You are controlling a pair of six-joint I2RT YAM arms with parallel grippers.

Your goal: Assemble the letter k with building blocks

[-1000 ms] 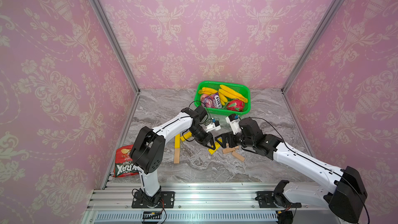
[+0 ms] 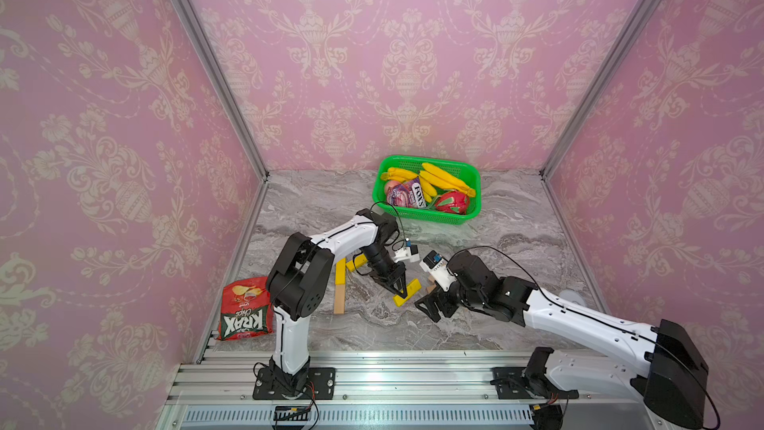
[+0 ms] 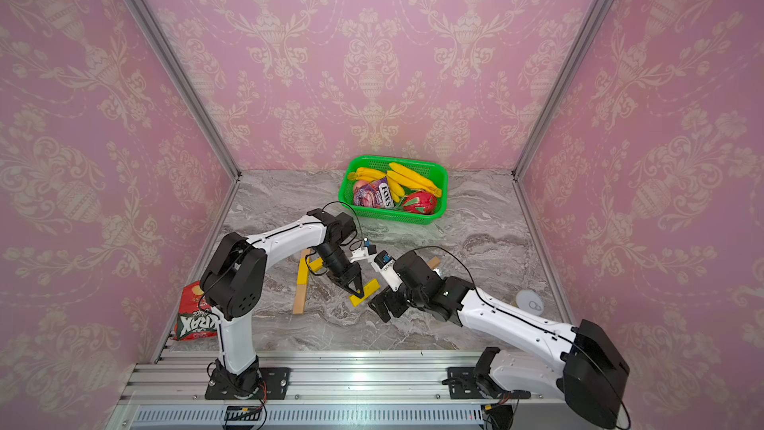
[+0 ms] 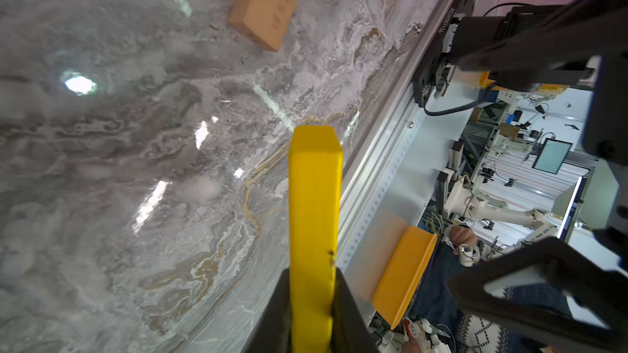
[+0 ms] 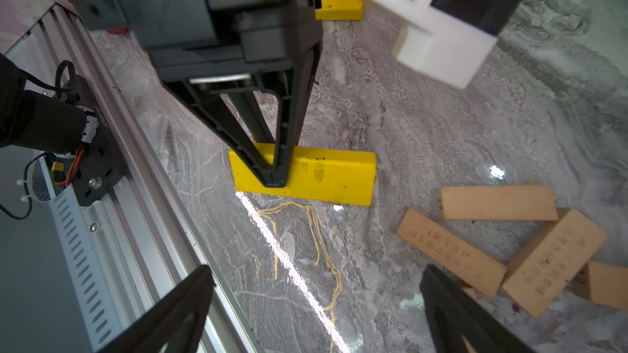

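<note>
My left gripper point(image 2: 401, 293) is shut on a yellow block point(image 2: 410, 291) near the table's middle. In the left wrist view that yellow block point(image 4: 314, 202) stretches forward from between the dark fingers. Just right of it my right gripper point(image 2: 429, 310) stands open; in the right wrist view its spread fingers point(image 5: 166, 313) have nothing between them, and the yellow block point(image 5: 333, 176) lies beyond. To the left, a yellow block point(image 2: 340, 271) and a wooden block point(image 2: 339, 299) form an upright line. Another yellow block point(image 2: 356, 262) slants beside it, partly behind the left arm.
Several loose wooden blocks point(image 5: 497, 202) lie at the right, mostly hidden by the right arm from above. A green basket point(image 2: 468, 215) of fruit stands at the back. A red chips bag point(image 2: 245, 308) lies at the left front. The two grippers are close together.
The right gripper has left the yellow block's far end, moving toward the table's front. The left gripper and its block have shifted slightly left and toward the front.
</note>
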